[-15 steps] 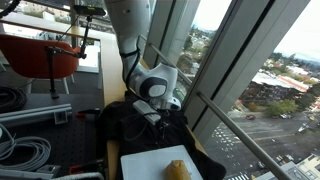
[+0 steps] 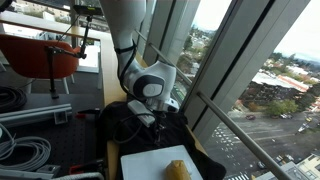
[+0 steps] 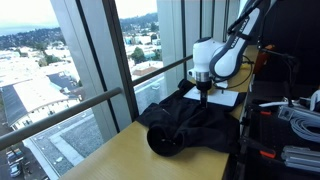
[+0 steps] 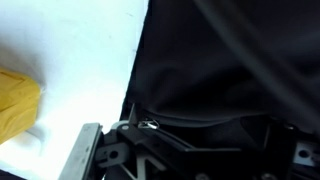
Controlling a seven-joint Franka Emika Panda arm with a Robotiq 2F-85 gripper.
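My gripper is open over the black cloth (image 4: 200,70), with nothing visible held between its fingers. In exterior view 1 the gripper (image 2: 158,128) hangs just beyond the white board (image 2: 142,166), low over the cloth. A yellow item (image 2: 178,170) rests on the board; in the wrist view this yellow item (image 4: 16,104) shows at the left edge, apart from the fingers. Exterior view 2 shows the arm's far side, with the white board (image 3: 228,98) partly hidden behind it.
A dark round object (image 3: 166,142) lies on the near side of the cloth in exterior view 2. Bare wooden table (image 3: 115,160) extends in front. Windows with a metal rail (image 3: 60,116) run alongside. Coiled cables (image 2: 25,152) lie on a dark surface beside the table.
The arm has shifted slightly to the left in exterior view 1. The board and the yellow item have stayed in place.
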